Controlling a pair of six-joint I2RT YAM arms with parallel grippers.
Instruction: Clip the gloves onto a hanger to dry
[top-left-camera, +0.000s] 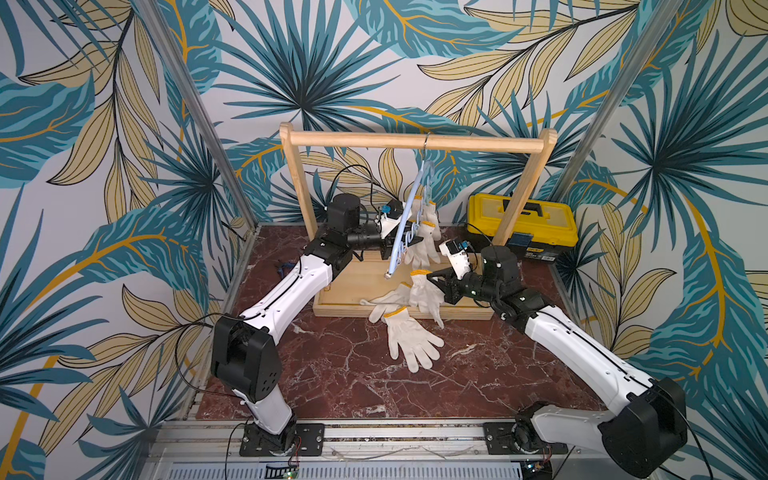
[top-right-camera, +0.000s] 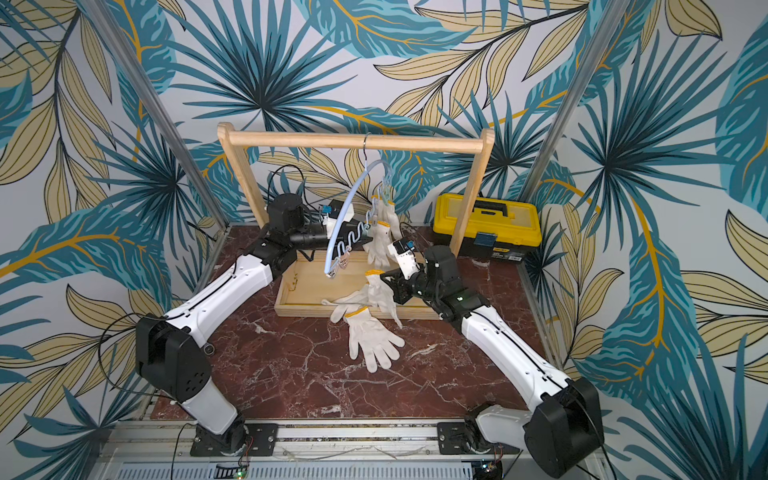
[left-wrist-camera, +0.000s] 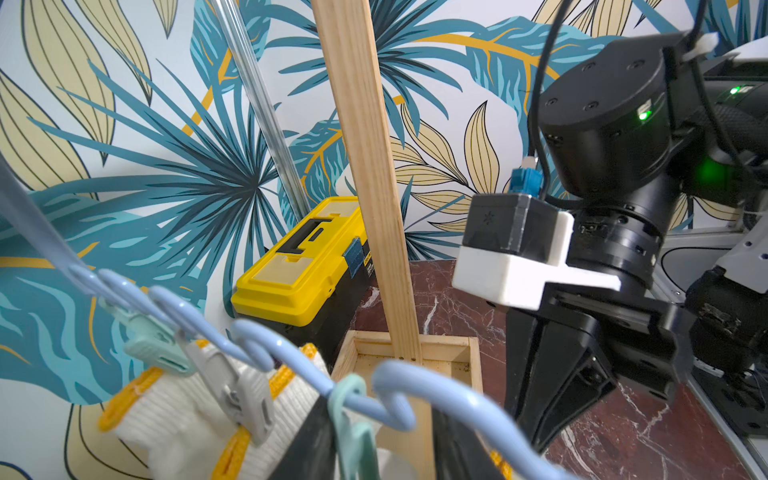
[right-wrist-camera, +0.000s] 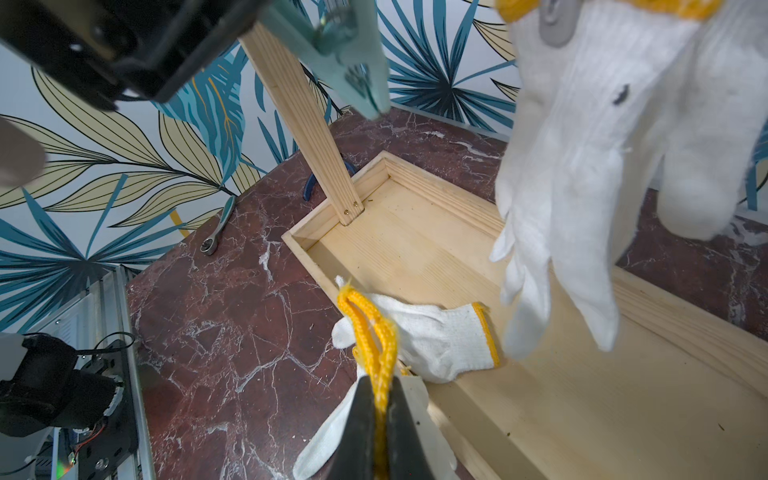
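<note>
A light-blue hanger (top-left-camera: 405, 216) hangs from the wooden rail, its near end swung left. White gloves (top-left-camera: 424, 234) with yellow cuffs are clipped at its far side. My left gripper stands part open around a pale teal clip (left-wrist-camera: 356, 440), blurred, with a gap showing on the clip's right. My right gripper is shut on the yellow cuff of a glove (top-left-camera: 425, 294), which hangs to the right of the hanger's near end. Another glove (top-left-camera: 412, 340) lies on the table at the tray's front edge, and one more (right-wrist-camera: 440, 340) rests over that edge.
The wooden rack's rail (top-left-camera: 352, 139) spans above a shallow tray (top-left-camera: 336, 300). A yellow toolbox (top-left-camera: 552, 220) sits behind the right post. Both arms are close together near the hanger; the front table is clear beside the gloves.
</note>
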